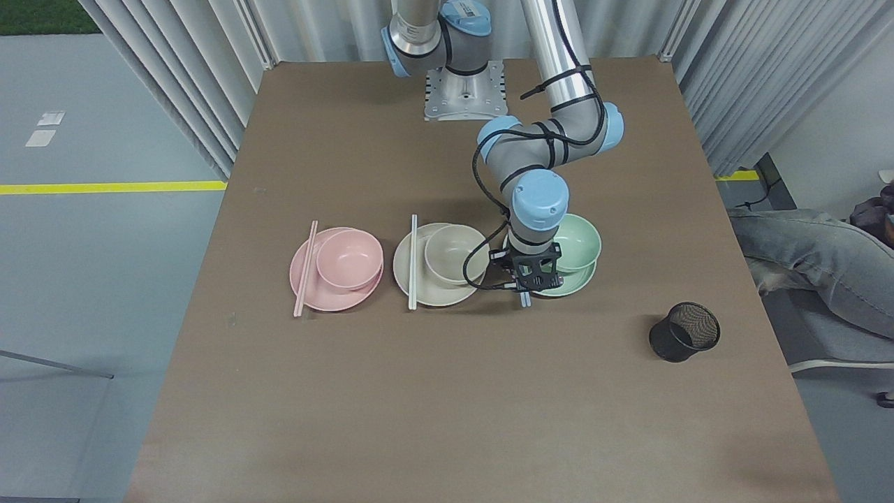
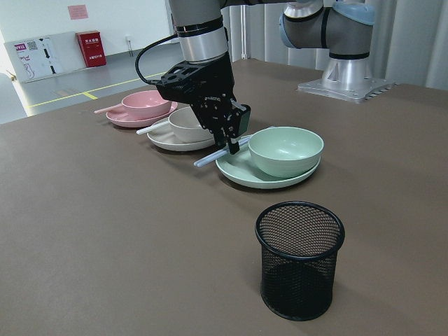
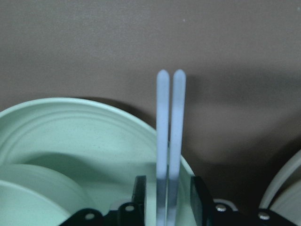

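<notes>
My gripper hangs low over the green plate (image 2: 259, 180), open around a pair of pale blue chopsticks (image 3: 177, 122) that lie across its rim; in the wrist view the two fingers stand apart on either side of them. The green bowl (image 2: 285, 147) sits on that plate beside the gripper. The cream plate and bowl (image 1: 452, 251) with white chopsticks (image 1: 413, 261) stand to the left in the front view, and the pink plate and bowl (image 1: 348, 256) with pink chopsticks (image 1: 305, 270) farther left.
A black mesh cup (image 1: 683, 335) stands alone at the right of the table (image 1: 436, 402). The front half of the table is clear except for the black mesh cup. The robot base (image 1: 465, 96) is at the back; a seated person's leg (image 1: 821, 260) is beyond the right edge.
</notes>
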